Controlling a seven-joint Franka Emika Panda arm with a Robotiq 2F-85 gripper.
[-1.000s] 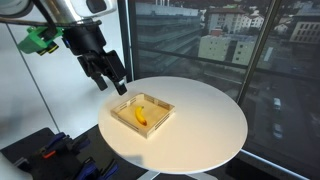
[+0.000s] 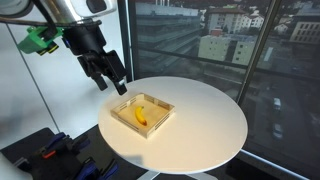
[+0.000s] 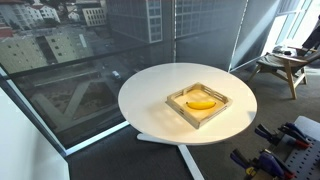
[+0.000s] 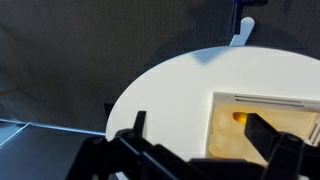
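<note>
A yellow banana (image 2: 139,116) lies in a shallow wooden tray (image 2: 160,123) on the round white table. In exterior view 2 the whole banana (image 3: 202,105) shows inside the tray (image 3: 186,116). My gripper (image 2: 111,87) hangs above the table's left side, above and to the left of the tray, its fingers apart. In the wrist view my gripper stands open with nothing between its fingers. Only a small end of the banana (image 4: 239,117) peeks out past the right finger, which hides the rest.
The white table (image 2: 205,110) is bare apart from the tray, with wide free room to its right and back. Large windows stand behind. A wooden chair (image 3: 285,65) is off at the back right in exterior view 2.
</note>
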